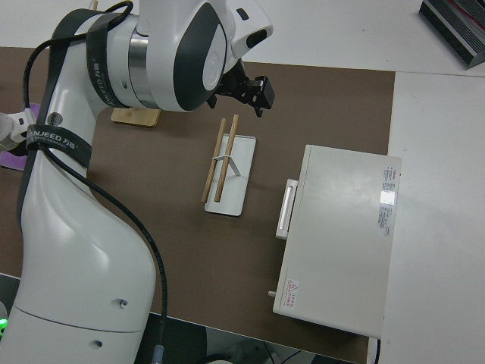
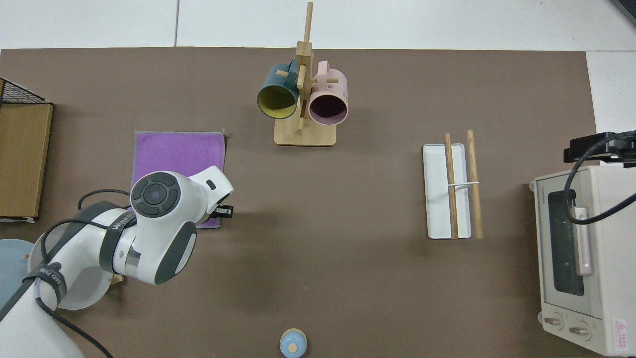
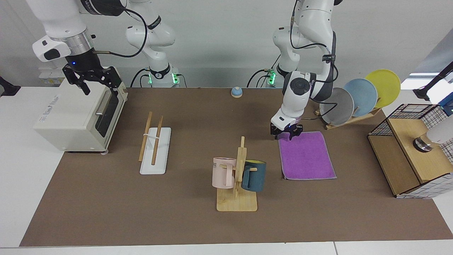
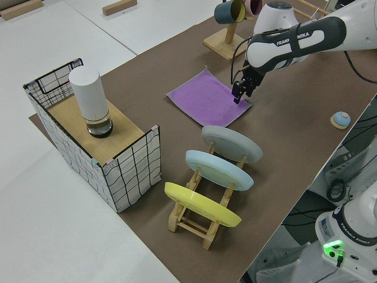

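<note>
My two arms show in the left view. One white arm reaches over the purple cloth (image 3: 307, 157), its black gripper (image 3: 286, 130) low above the cloth, partly hidden under the wrist housing in the top view; whether it is open or shut is unclear. The other gripper (image 3: 93, 80) hangs above the white oven (image 3: 72, 127) on the opposite side; its finger state is unclear too.
A mug tree (image 2: 305, 137) holds blue and pink mugs. A white board with wooden sticks (image 2: 435, 191), a wire rack with a white cylinder (image 4: 88, 100), a plate rack with plates (image 4: 200, 203) and a small blue object (image 2: 292, 343) stand around. Mid-table is clear.
</note>
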